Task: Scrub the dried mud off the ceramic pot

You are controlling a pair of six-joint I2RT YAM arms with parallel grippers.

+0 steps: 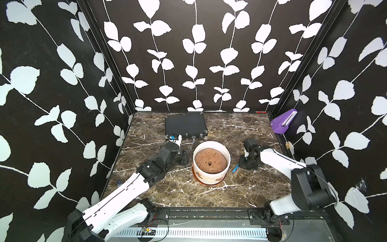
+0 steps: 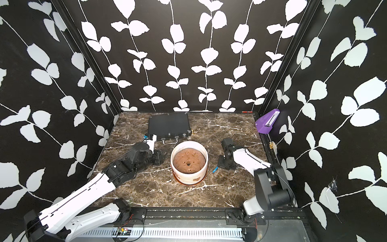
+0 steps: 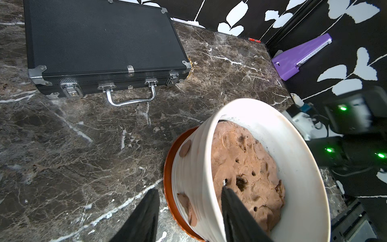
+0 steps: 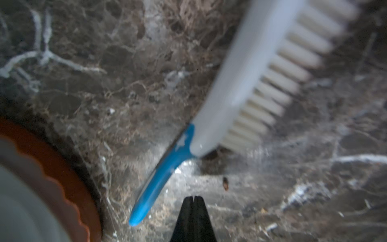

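The white ceramic pot (image 3: 196, 173) holds brown clay-like fill (image 3: 250, 173) and stands on an orange saucer (image 3: 172, 177). Brown mud patches (image 3: 185, 148) mark its outer wall. In the left wrist view, my left gripper is open, one finger outside the pot wall and one over the rim. A brush (image 4: 241, 88) with a white back and blue handle (image 4: 161, 185) lies right of the pot, bristles facing right in the right wrist view. My right gripper is shut and empty; the handle is outside its fingers, to their left.
A black case (image 1: 185, 124) with a metal handle lies behind the pot. On the right wall hangs a purple holder (image 1: 283, 121). Bare marble table (image 1: 241, 125) spreads at the back right and in front of the pot.
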